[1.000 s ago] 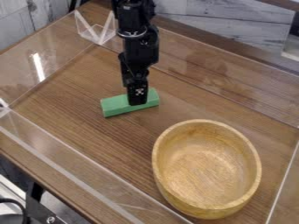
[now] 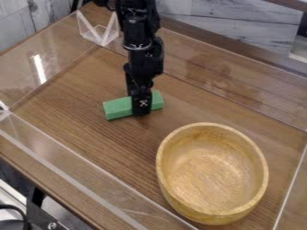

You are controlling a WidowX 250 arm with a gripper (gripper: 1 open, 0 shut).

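Note:
My black gripper [image 2: 139,97] reaches down from the top of the camera view onto a green rectangular block [image 2: 118,108] lying on the wooden table. Its open fingers are low, at the block's right part, overlapping it in view; whether they touch it is hard to tell.
A large tan oval bowl [image 2: 211,172] stands at the front right. The wooden table [image 2: 72,139] is clear to the left and front left of the block. A light wall runs along the back right, and a black cable is at the lower left corner.
My gripper has come down lower onto the green block. The block and bowl appear to lie where they were.

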